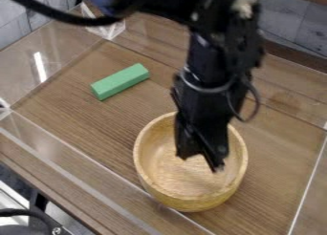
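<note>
A wide, pale wooden bowl (pixel 173 181) sits on the wooden table in the lower middle. The black gripper (pixel 192 134) hangs low over its back part, pointing down, with its dark body hiding some of the bowl's rear. It is shut, and nothing shows between its fingers. A green block (pixel 120 82) lies apart at the upper left, behind and left of the bowl.
The wooden table (pixel 64 134) is clear left of the bowl and to its right. A white line runs along the lower left, and dark cables lie at the lower left corner beyond the table.
</note>
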